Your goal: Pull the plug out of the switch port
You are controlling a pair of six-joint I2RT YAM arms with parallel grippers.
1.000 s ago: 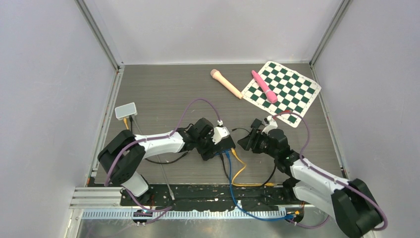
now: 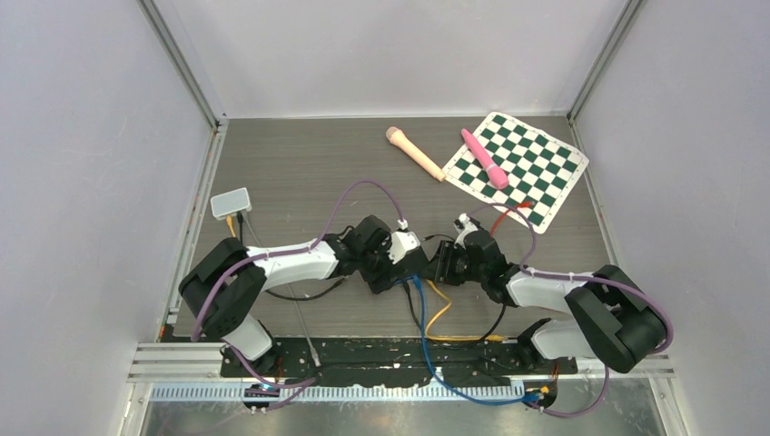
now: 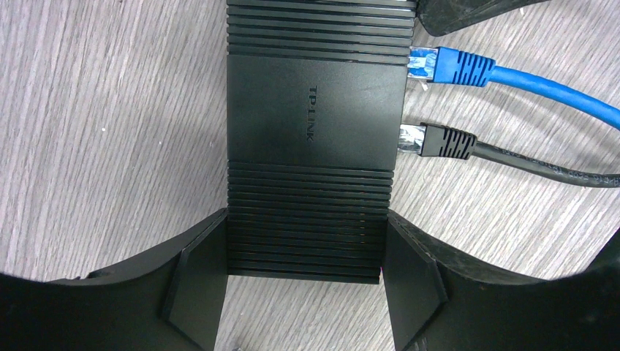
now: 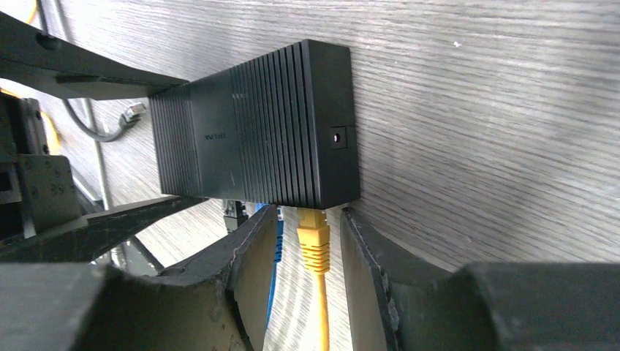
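The black TP-LINK switch (image 3: 316, 110) lies between the fingers of my left gripper, which is shut on one end of it. Along one side of the switch a blue plug (image 3: 460, 67) and a black plug (image 3: 446, 141) sit at its ports. A yellow plug (image 4: 314, 240) stands at the same side, near the far end, its tip against the switch edge. My right gripper is part open, with one finger on each side of the yellow plug and a gap to it. Whether either finger touches the switch, I cannot tell.
A white box (image 2: 231, 203) with cables stands at the left. A beige microphone-shaped object (image 2: 415, 153), a pink one (image 2: 485, 159) and a checkered board (image 2: 536, 150) lie at the back. The blue cable (image 2: 424, 336) and yellow cable (image 2: 445, 314) run toward the front.
My right arm has moved left and slightly forward, bringing its gripper up to the switch's right end. The left arm and the switch have not visibly moved.
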